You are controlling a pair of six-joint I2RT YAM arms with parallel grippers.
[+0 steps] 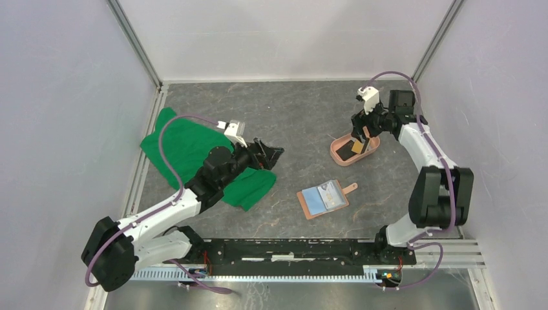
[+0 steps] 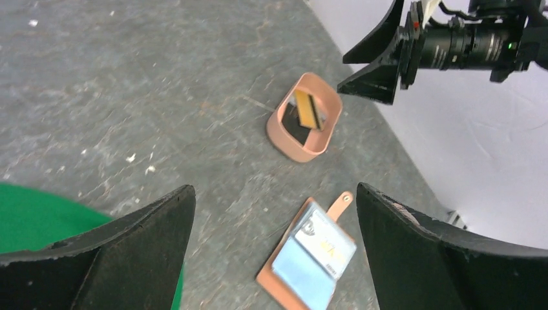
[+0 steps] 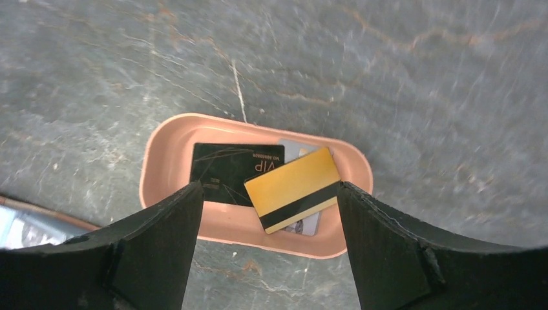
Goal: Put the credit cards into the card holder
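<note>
A pink oval tray (image 3: 255, 243) lies under my open right gripper, whose fingers stand apart above it with nothing between them. Inside the tray are a black card (image 3: 223, 169), a gold card (image 3: 294, 184) lying partly over it, and a grey card (image 3: 311, 225) mostly hidden beneath the gold one. The card holder (image 1: 324, 197) lies open near the front; one side looks light blue, the other white and clear. My left gripper hangs open and empty, left of the holder in the top view.
A green cloth (image 1: 187, 155) covers the left of the table. The card holder's snap strap (image 1: 350, 188) points right and slightly back. Grey table is bare between cloth and tray, and behind the tray.
</note>
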